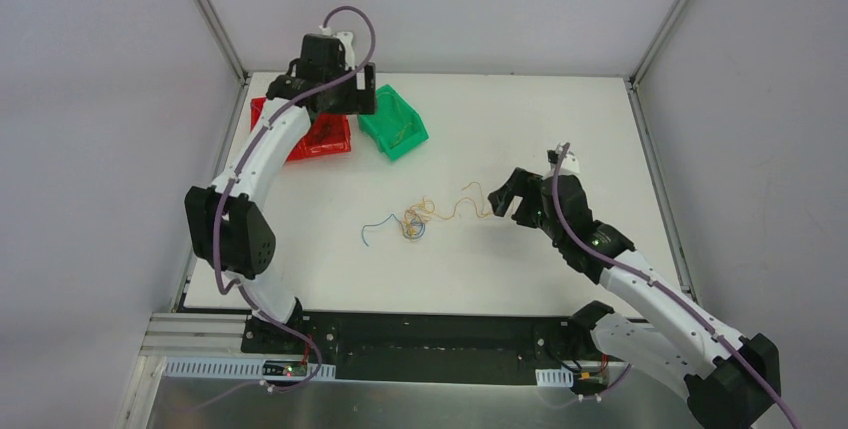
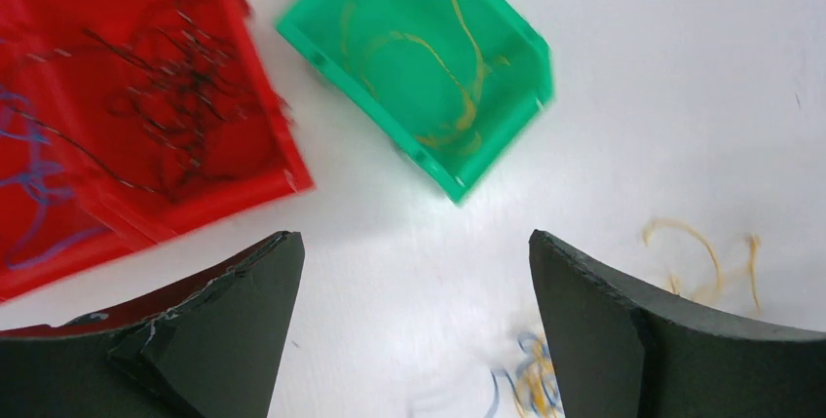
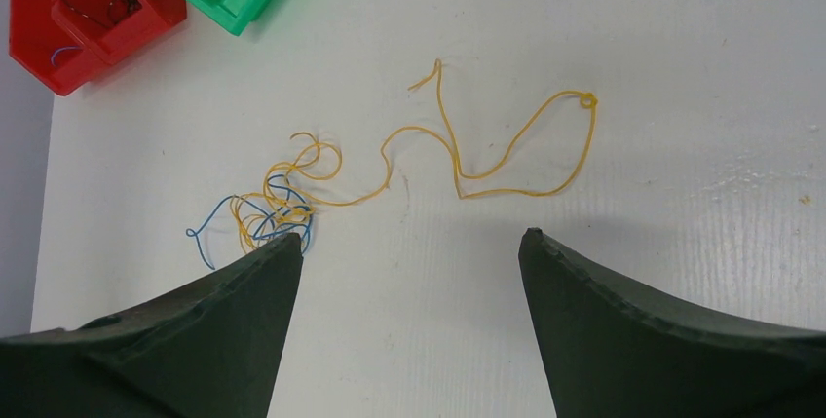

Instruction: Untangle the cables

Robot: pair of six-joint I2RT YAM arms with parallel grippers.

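A tangle of blue cable (image 3: 200,238) and yellow cable (image 3: 334,167) lies mid-table, with the yellow stretching right in loops and branches (image 3: 508,189). My left gripper is raised over the table's back left near the bins, open, with nothing between its fingers; its view is blurred. My right gripper hangs open to the right of the cables, also holding nothing.
Red bins (image 2: 255,194) with dark and blue cables stand at back left. Beside them sits a green bin (image 2: 492,155) holding yellow cable. The right and front of the table are mostly clear.
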